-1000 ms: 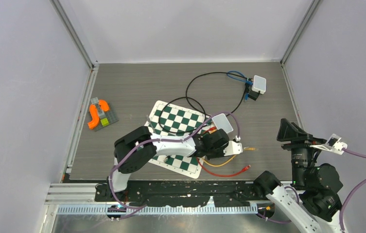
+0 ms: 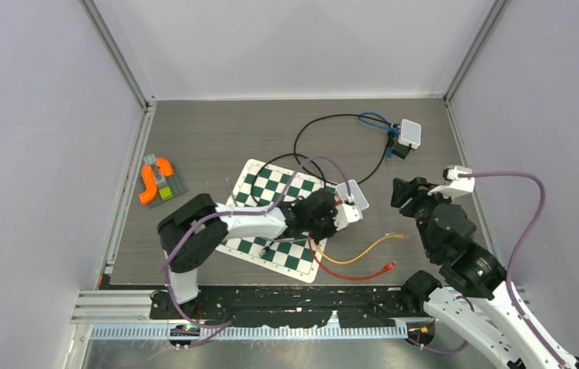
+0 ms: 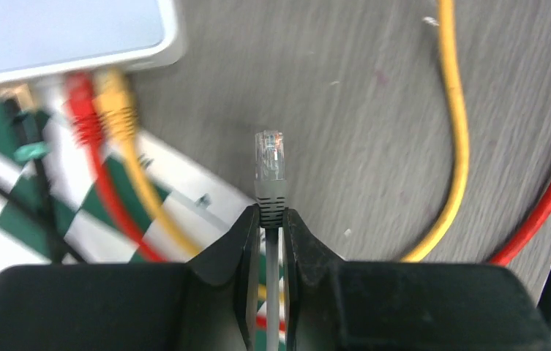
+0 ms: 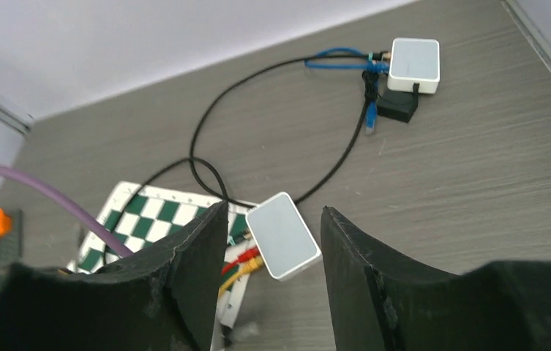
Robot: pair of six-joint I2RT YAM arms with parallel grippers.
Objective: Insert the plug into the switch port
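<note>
A grey cable's clear-tipped plug points up and away in the left wrist view, its boot pinched by my left gripper, which is shut on it. The white switch lies ahead and to the left of the plug, apart from it. Red and yellow plugs sit at the switch's near edge, beside a black cable. From the right wrist view, the switch shows between and beyond the fingers of my right gripper. That gripper is part open, empty, and held above the table's right side.
A second white box with a black block and blue cable stands at the back right. The green-and-white checkered board lies under my left arm. Loose yellow and red cable ends lie in front. Orange pieces sit far left.
My left gripper has moved left and slightly back toward the board. The right arm has swung inward to the left, toward the switch. The switch looks unmoved.
</note>
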